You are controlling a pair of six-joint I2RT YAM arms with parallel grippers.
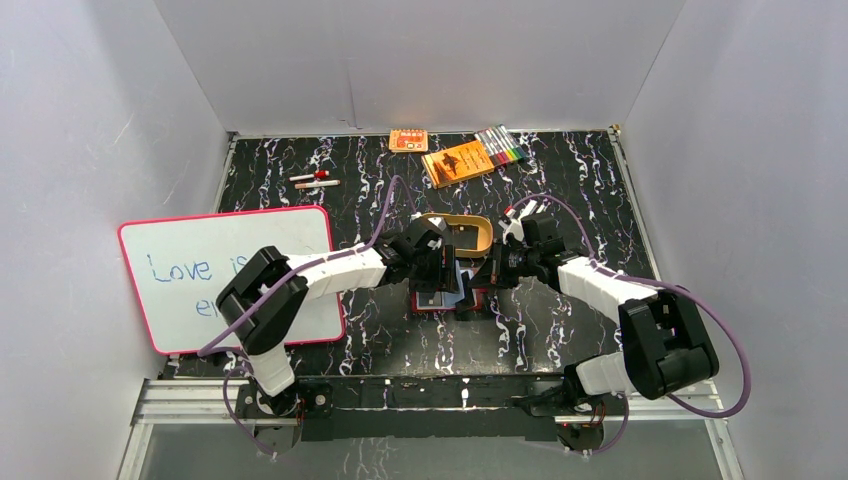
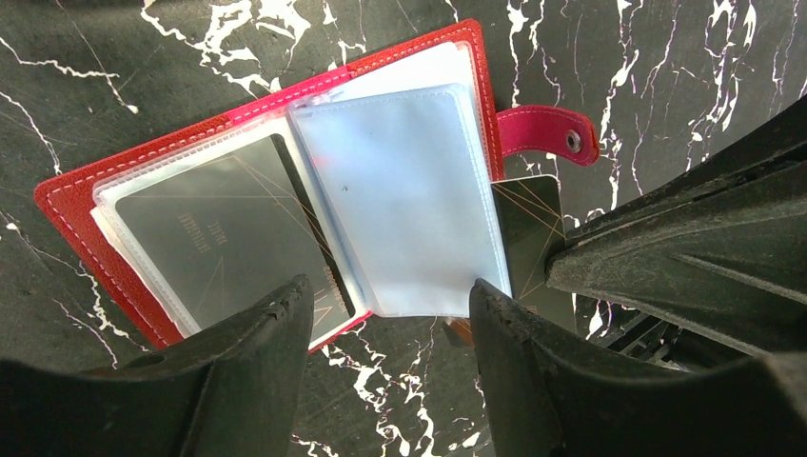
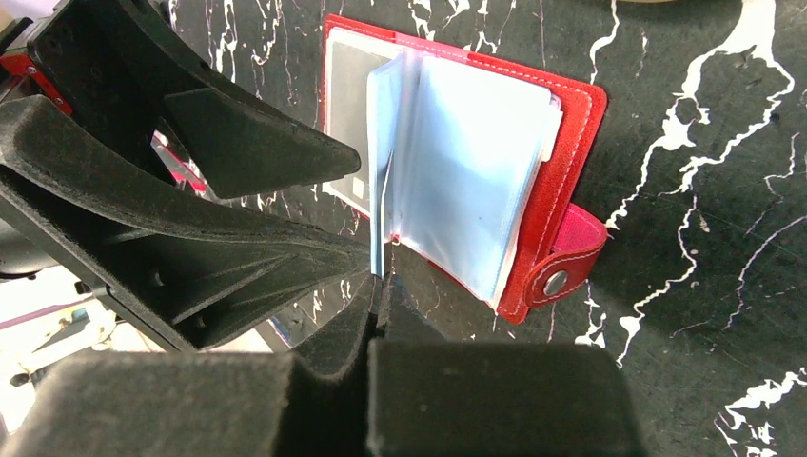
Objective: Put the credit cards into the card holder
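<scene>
The red card holder (image 2: 71,205) lies spread open, one dark card (image 2: 238,219) in its left clear sleeve. A bluish clear sleeve page stands up from the middle, seen nearly edge-on in the right wrist view. My left gripper is open over the holder, its fingertips spread by the page's lower edge. Shut on a black credit card (image 2: 533,233), my right gripper is at the page's right side. Part of that card is hidden behind the page; whether it is inside the sleeve I cannot tell.
Just behind the holder stands an orange-rimmed tray (image 1: 486,238) with dark contents. A whiteboard (image 1: 225,330) lies to the left. Markers (image 1: 318,184), an orange notebook (image 1: 408,140) and a pen set (image 1: 500,145) sit farther back. The holder's strap (image 3: 571,257) sticks out right.
</scene>
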